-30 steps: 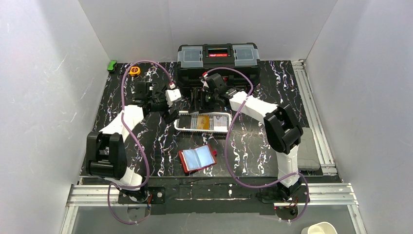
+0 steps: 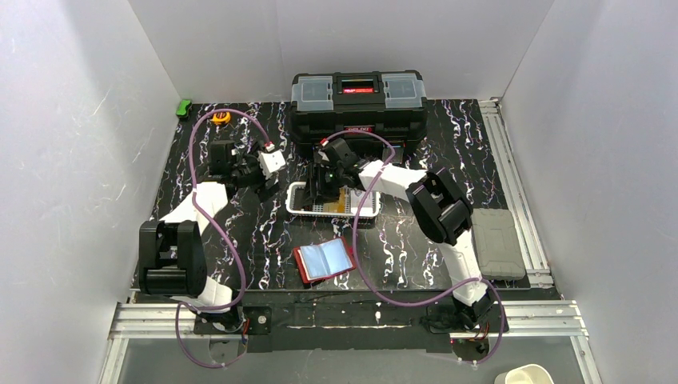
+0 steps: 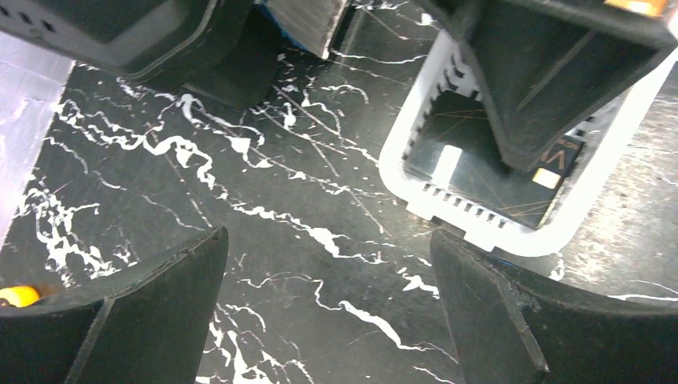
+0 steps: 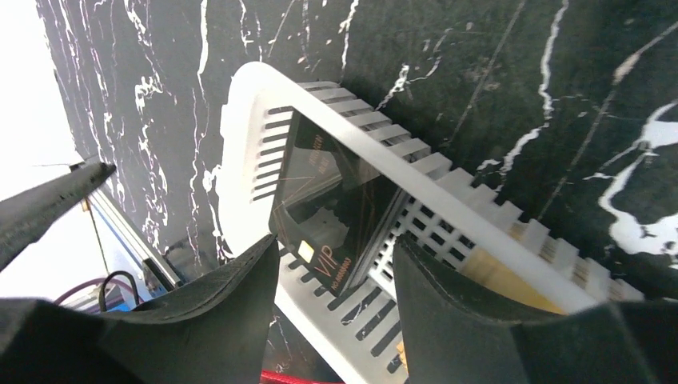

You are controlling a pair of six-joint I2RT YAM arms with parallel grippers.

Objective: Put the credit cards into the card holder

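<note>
In the white basket [image 2: 332, 214] lie a black card [image 4: 329, 210] at its left end, a gold card [image 2: 336, 206] in the middle and a pale card [image 2: 363, 201] at the right. My right gripper hangs over the basket's left part, its fingers apart and the black card seen beyond them, nothing visibly held. To the left of the basket, my left gripper is open above bare table. The card holder [image 2: 325, 260], red-edged with clear pale-blue sleeves, lies spread open in front of the basket.
A black toolbox [image 2: 358, 116] stands behind the basket. A grey case [image 2: 497, 244] is at the right, an orange tape [image 2: 221, 118] and a green object [image 2: 183, 109] at the back left. Bare table surrounds the card holder.
My right gripper has moved left and forward, to above the basket's left part. The left arm has drawn back a little to the left. The card holder has stayed in place.
</note>
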